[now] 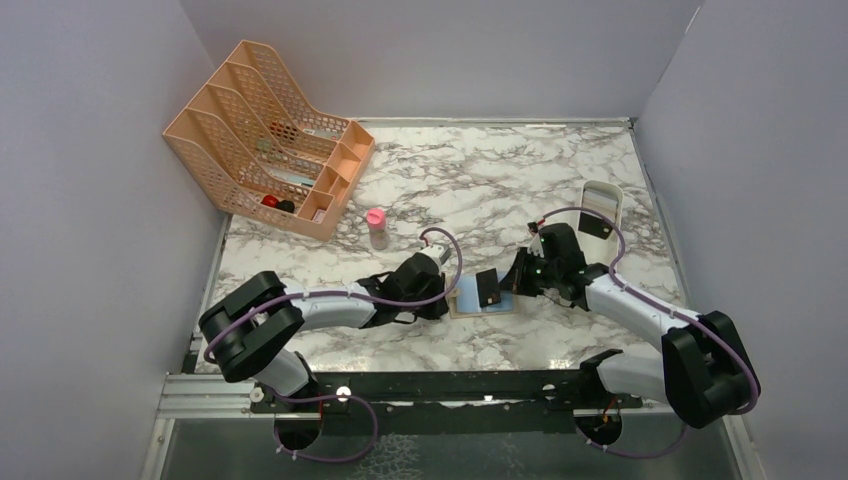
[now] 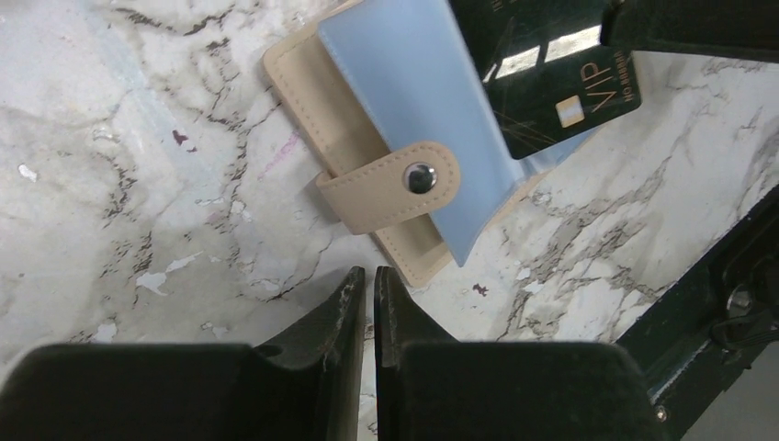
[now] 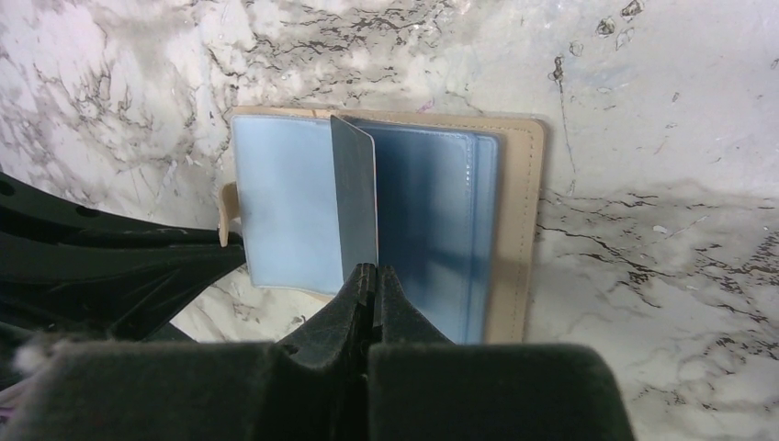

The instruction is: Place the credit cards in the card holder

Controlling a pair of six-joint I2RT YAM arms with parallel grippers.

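The card holder (image 1: pixel 463 314), tan with blue sleeves, lies unfolded on the table between my grippers. A black card (image 2: pixel 560 83) marked VIP stands tilted over the blue sleeves, its lower end by a sleeve edge; how deep it sits is hard to tell. My right gripper is shut on the card's thin edge at the fingertips. Beside the holder's strap (image 2: pixel 386 188), my left gripper is shut, nothing showing between its fingers; it hangs just off the holder's edge.
At the back right stands a white box (image 1: pixel 617 203) with cards (image 1: pixel 594 225) in it. An orange organizer (image 1: pixel 325 226) fills the back left, near a pink-capped bottle (image 1: pixel 377 228). The marble table (image 1: pixel 490 180) behind the holder is free.
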